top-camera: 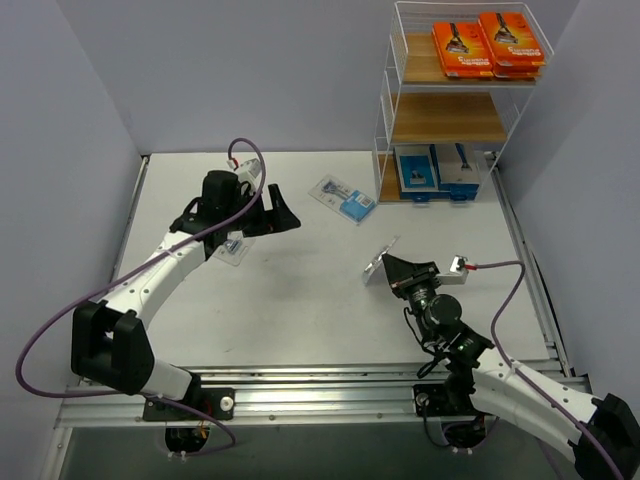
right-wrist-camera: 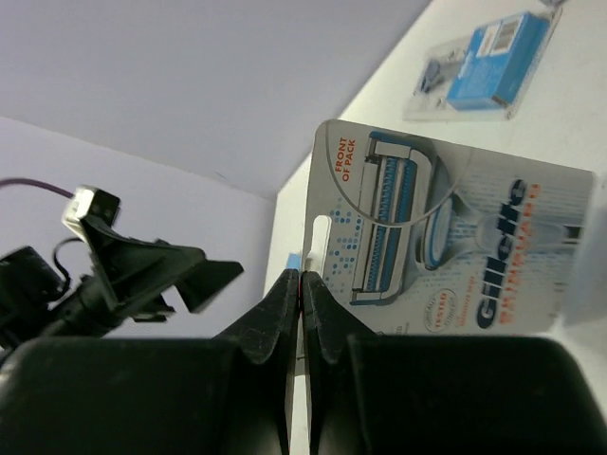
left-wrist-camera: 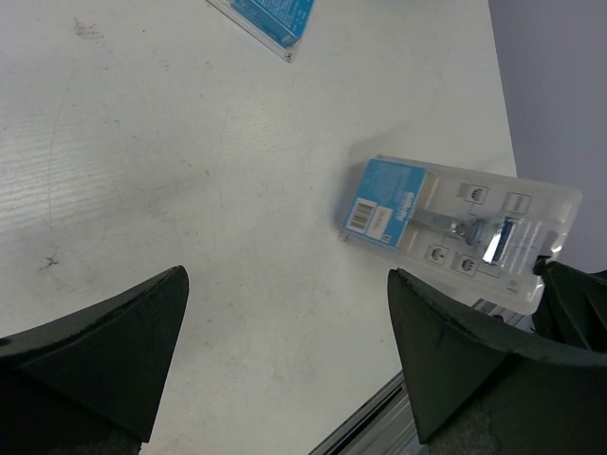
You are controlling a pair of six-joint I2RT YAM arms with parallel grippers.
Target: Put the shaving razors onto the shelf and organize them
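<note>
One end of a clear razor pack [top-camera: 378, 262] is pinched in my right gripper [top-camera: 387, 259], shut on its thin edge. In the right wrist view that pack [right-wrist-camera: 446, 237] stands tilted beyond the fingertips, its razor and lettering showing; in the left wrist view, its blue-labelled back [left-wrist-camera: 384, 201] faces up. Over the left of the table, my left gripper [top-camera: 286, 205] is open and empty. A second razor pack [top-camera: 345, 199] lies flat near the shelf. A third pack [top-camera: 232, 249] lies partly under the left arm.
At the back right stands the wire shelf [top-camera: 388, 110]. Orange boxes [top-camera: 463, 49] fill its top level, the middle board [top-camera: 448, 118] is bare, and blue packs [top-camera: 416, 172] stand on the bottom level. The table's middle and front [top-camera: 270, 320] are clear.
</note>
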